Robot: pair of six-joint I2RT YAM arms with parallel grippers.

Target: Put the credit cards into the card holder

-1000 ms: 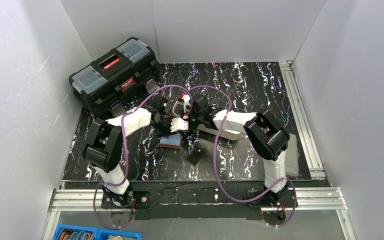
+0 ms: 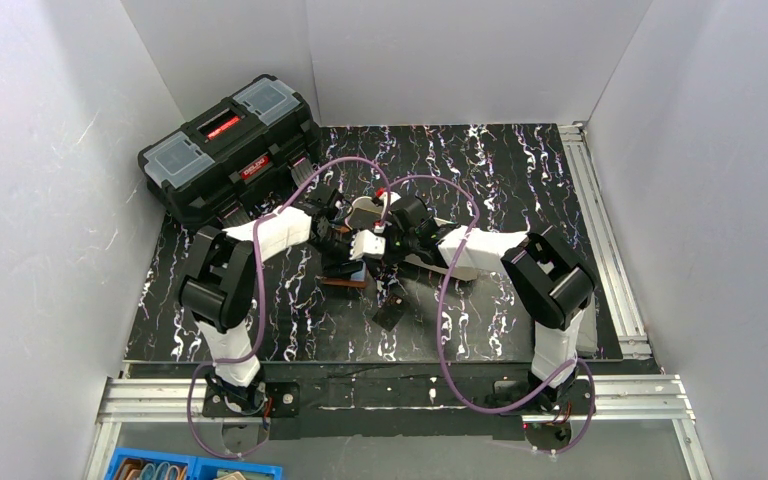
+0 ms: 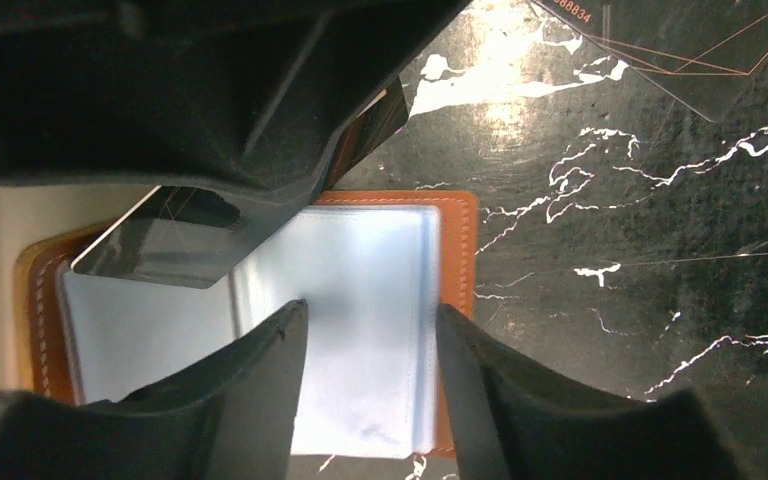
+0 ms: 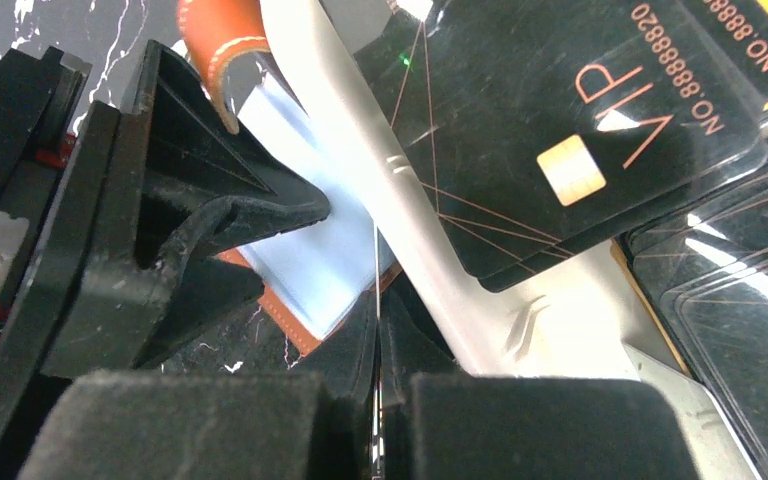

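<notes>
The brown leather card holder (image 3: 458,240) with clear sleeves (image 3: 355,260) lies beneath my left gripper, which is part open, fingertips over the sleeves. Above it a dark card (image 3: 160,250) sticks out from under the right gripper's black body. In the right wrist view my right gripper is shut, with a thin card edge at its fingertips. Black cards (image 4: 560,100) lie in a cream tray (image 4: 430,280) beside it. A loose black card (image 2: 389,312) lies on the table in front of the holder.
A black toolbox (image 2: 230,150) stands at the back left. The marble table (image 2: 480,330) is clear at the front left and back right. Both arms meet closely at the middle.
Both arms have shifted slightly rightward since a second ago, staying close together over the holder and tray.
</notes>
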